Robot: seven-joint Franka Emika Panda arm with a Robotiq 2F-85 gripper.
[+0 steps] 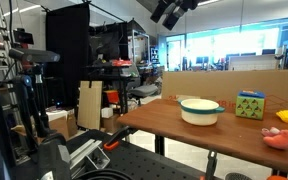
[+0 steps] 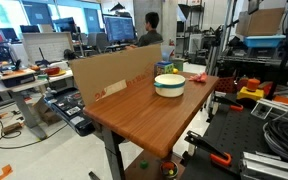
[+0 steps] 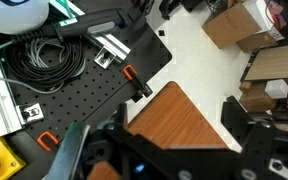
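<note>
High over the near left end of the wooden table, my gripper (image 1: pixel 158 42) hangs at the top of exterior view 1. In the wrist view the two dark fingers of the gripper stand wide apart, open, with only table and floor visible between them. A white bowl with a blue-green rim (image 1: pixel 200 112) rests upright on the table, well below and to the right of my gripper. Behind it to the right is a green box-like block with a blue top (image 1: pixel 249 104). A pink object (image 1: pixel 278 138) lies near the front right, and a yellow one (image 1: pixel 287 116) farther back.
An upright cardboard panel (image 2: pixel 124 78) lines the table's far side. Clamps with orange parts (image 3: pixel 137 80) grip the edge of the black perforated base (image 3: pixel 94 85) beside the table, where coiled cable (image 3: pixel 46 65) lies. The table's left half is bare.
</note>
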